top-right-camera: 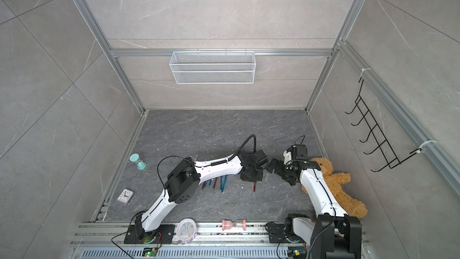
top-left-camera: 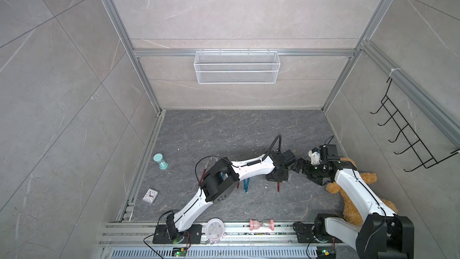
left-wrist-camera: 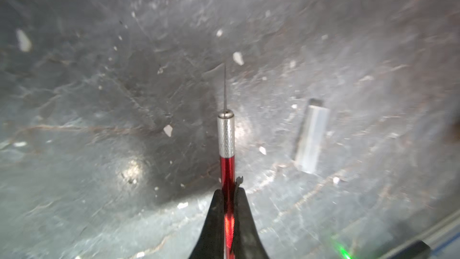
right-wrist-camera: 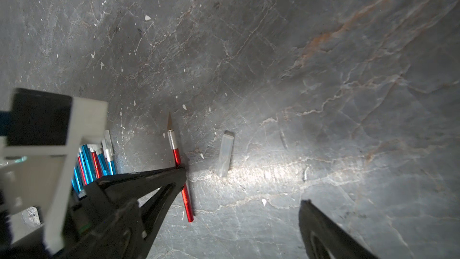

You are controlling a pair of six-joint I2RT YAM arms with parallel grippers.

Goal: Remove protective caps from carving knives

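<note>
In the left wrist view a red carving knife (left-wrist-camera: 227,167) has its thin blade bare, with a clear cap (left-wrist-camera: 312,134) lying apart to its right. My left gripper is shut over the red handle; whether it grips it is unclear. The right wrist view shows the same knife (right-wrist-camera: 188,206) and cap (right-wrist-camera: 225,153), plus several blue and red knives (right-wrist-camera: 94,162), partly hidden by my left gripper. My right gripper (top-right-camera: 274,166) stands open to the right of the left one.
A brown teddy bear (top-left-camera: 352,201) lies at the right wall. A teal hourglass (top-left-camera: 160,162) and a small clock (top-left-camera: 150,196) sit at the left. The back of the floor is clear.
</note>
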